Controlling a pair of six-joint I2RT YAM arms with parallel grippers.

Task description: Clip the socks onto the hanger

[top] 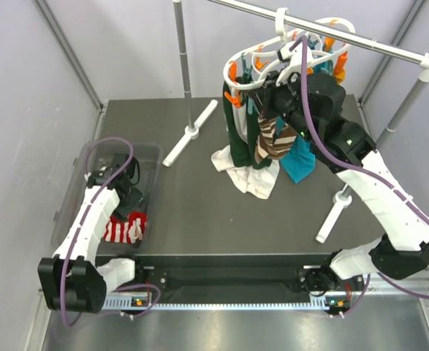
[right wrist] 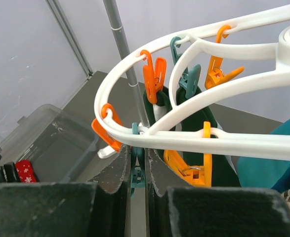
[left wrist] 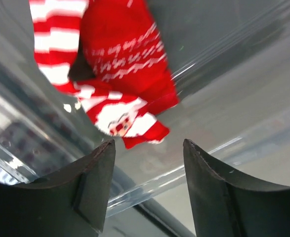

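Red and white striped socks lie in the clear bin. My left gripper hangs over them, its fingers apart with nothing between. My right gripper is shut on a teal clip on the white hanger, which carries orange and teal clips. Green, white, brown striped and turquoise socks hang below it; exactly how each is held is partly hidden by my right arm.
A metal rail on white-footed posts bears the hanger. The middle and front of the grey table are clear.
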